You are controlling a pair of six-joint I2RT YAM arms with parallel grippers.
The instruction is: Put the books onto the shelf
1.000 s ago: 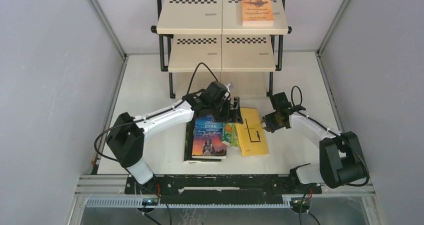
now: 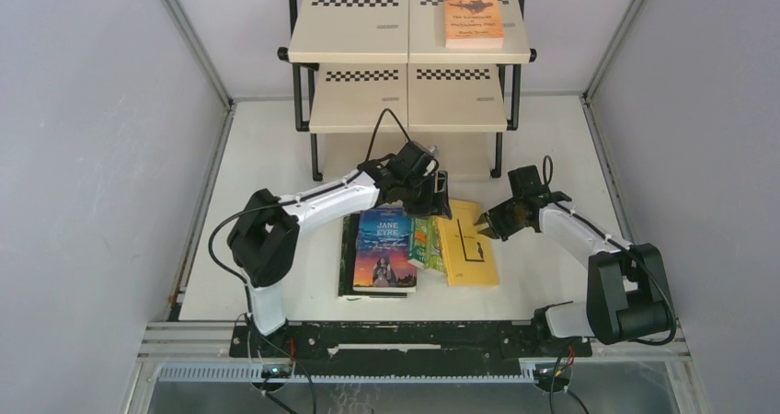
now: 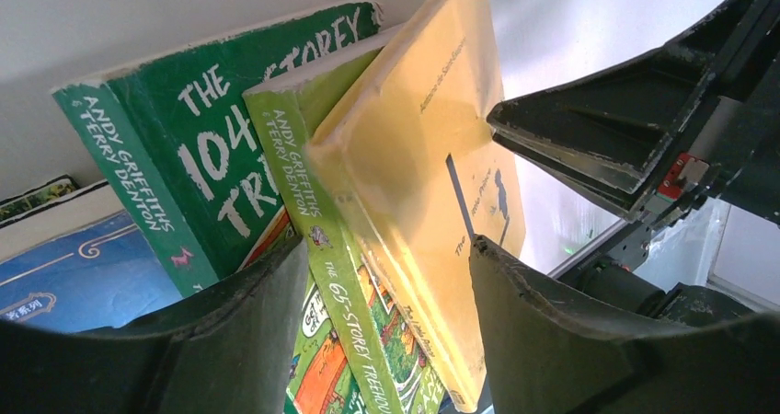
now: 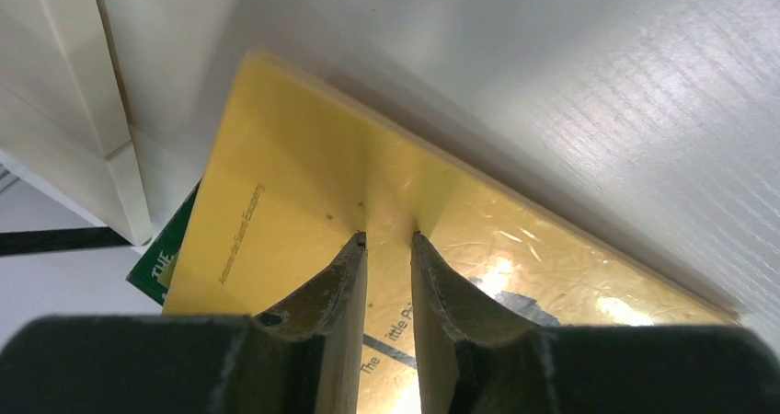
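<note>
The yellow book lies right of the pile in the top view, its left side overlapping the green 65-Storey Treehouse book. Beside that is the green 104-Storey book. My left gripper is part open over these books, one finger above the green covers and the other over the yellow cover; contact is unclear. On the yellow book's right side, my right gripper stands narrowly open, nothing visible between its fingertips. The blue Jane Eyre book lies left, on a dark book.
Behind the books stands a two-tier cream shelf, with an orange book on its top right. The lower tier is bare. White table surface is free to the right of the yellow book.
My left gripper has moved slightly right and toward the shelf. The yellow book has shifted a little to the right at its near end. The right arm has moved only slightly.
</note>
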